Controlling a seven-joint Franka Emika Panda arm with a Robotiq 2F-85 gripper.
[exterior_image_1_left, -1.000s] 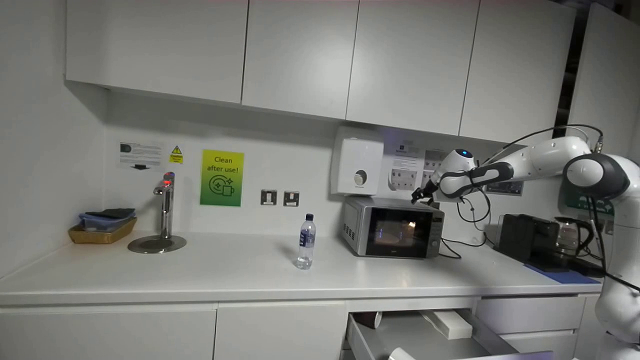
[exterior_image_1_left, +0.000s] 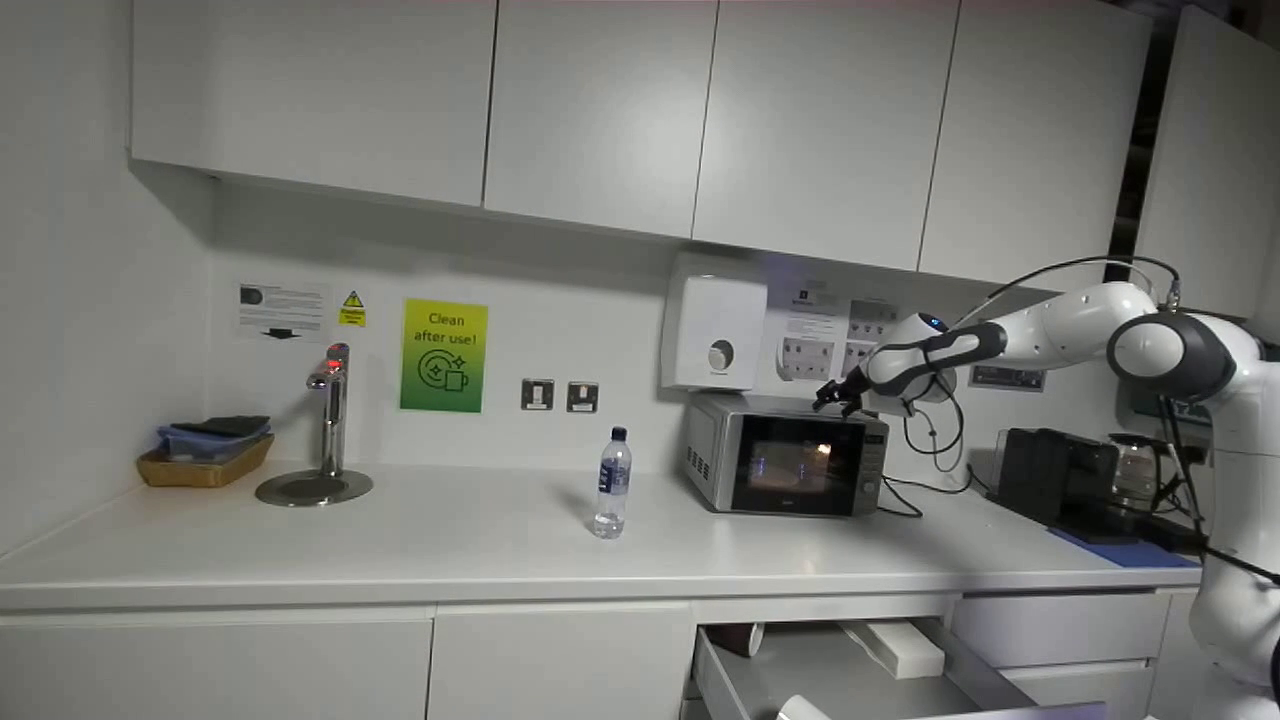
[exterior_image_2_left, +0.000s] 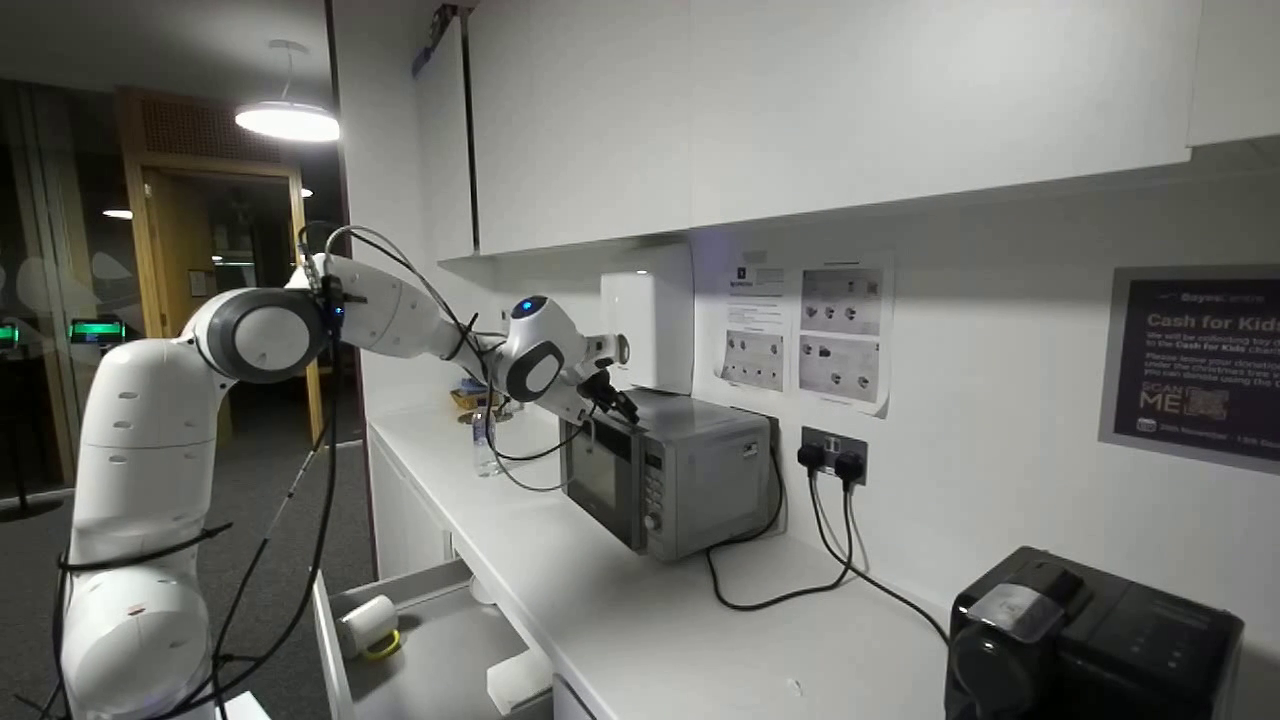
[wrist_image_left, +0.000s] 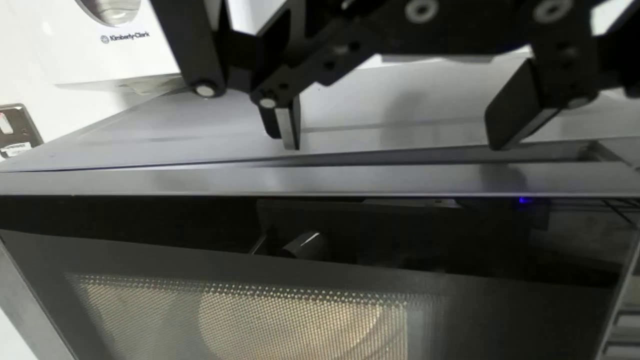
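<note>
The silver microwave (exterior_image_1_left: 788, 456) stands on the counter with light showing behind its window. In the wrist view, a narrow gap runs between the door's top edge (wrist_image_left: 360, 180) and the casing, widening to the right, so the door looks slightly ajar. My gripper is open over the front of the microwave top, its two fingers (wrist_image_left: 288, 126) wide apart and nothing between them. From the second exterior view, the gripper (exterior_image_2_left: 627, 413) is close to the top front edge; whether it touches cannot be told.
A clear bottle (exterior_image_1_left: 612, 486) stands upright left of the microwave. Below the counter, an open drawer (exterior_image_1_left: 792, 672) holds mugs and a white box (exterior_image_1_left: 906, 649). The paper dispenser (exterior_image_1_left: 716, 324) hangs behind the microwave. At right is a black coffee machine (exterior_image_2_left: 1098, 642); cables (exterior_image_2_left: 786, 594) cross the counter.
My arm has lowered and shifted slightly left, bringing the gripper closer to the microwave top. Bottle, drawer and microwave appear unmoved in the first exterior view.
</note>
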